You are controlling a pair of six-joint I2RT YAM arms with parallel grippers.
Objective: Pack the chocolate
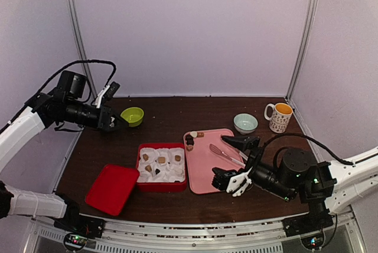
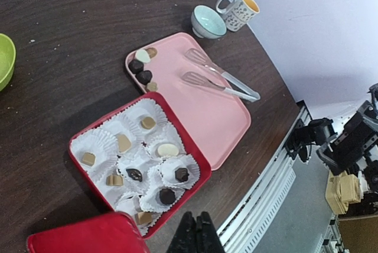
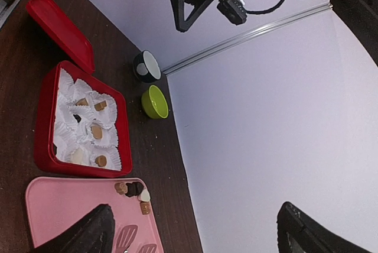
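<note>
The red box (image 1: 161,185) holds chocolates in white paper cups. The red lid (image 1: 111,189) lies left-front of it. The pink tray (image 1: 209,170) carries a few chocolates (image 2: 144,77) at its back-left corner and a pair of tongs with whisk-shaped ends. My left gripper is high at the left, shut, nothing visible between its fingers. My right gripper is above the pink tray's right part, open, fingers wide apart.
A green bowl (image 1: 132,116) stands back left, a dark bowl (image 3: 146,65) near it. A pale bowl (image 1: 245,123) and a mug (image 1: 278,118) stand back right. Walls border the table.
</note>
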